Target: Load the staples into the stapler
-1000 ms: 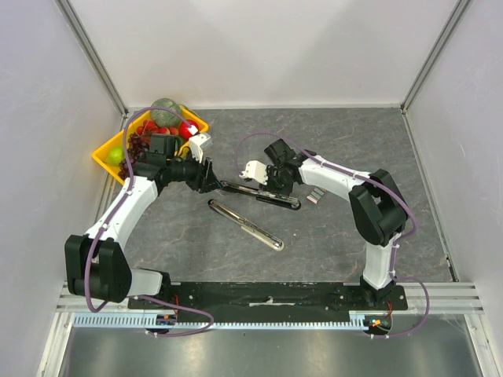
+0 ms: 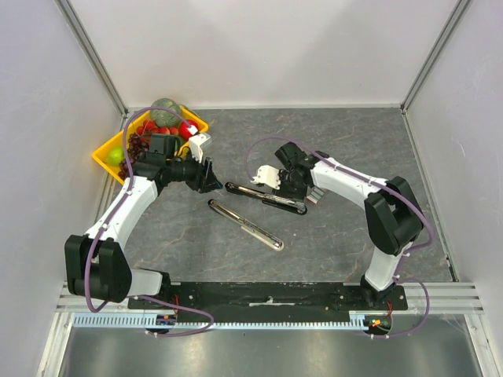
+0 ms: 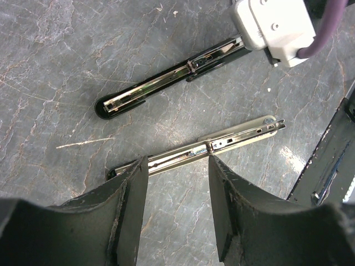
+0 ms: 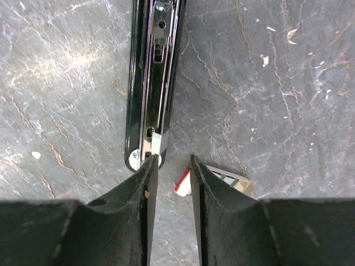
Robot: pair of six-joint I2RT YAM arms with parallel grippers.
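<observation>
The black stapler (image 4: 158,72) lies opened out flat, its metal channel facing up. At its near end a small pale piece (image 4: 157,142) sits at the channel; whether it is a staple strip I cannot tell. My right gripper is over that end, its fingers apart with nothing visible between them. A cream stapler (image 3: 244,136), also opened out, lies nearer the robot base. My left gripper stands open, well above the table and away from both staplers. Beside the black stapler's end, staple strips (image 2: 316,195) lie on the table, partly hidden by a right finger.
A yellow basket (image 2: 101,155) of fruit and vegetables stands at the back left, close to the left arm. White walls bound the back and sides. The grey table is clear at the back right and front right.
The black stapler has shifted slightly right and toward the robot base. My right gripper moved the same way with it. The left arm, cream stapler and staple strips stayed put.
</observation>
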